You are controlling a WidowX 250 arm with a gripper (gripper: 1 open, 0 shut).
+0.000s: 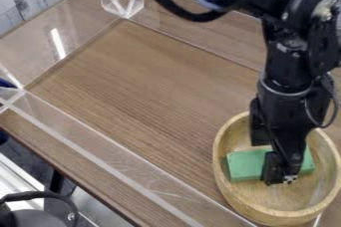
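Note:
My black gripper (280,156) hangs down from the upper right into a round light wooden bowl (237,197) at the lower right. A green block (246,167) lies in the bowl, with the gripper's lower end over its middle and right part. The gripper stands open; whether its fingertips touch the block is hard to tell, as the gripper hides part of it.
The wooden tabletop (134,82) is mostly clear to the left. A clear plastic piece (120,2) stands at the back, clear strips run along the left and front edges, and dark cables and hardware lie at the lower left.

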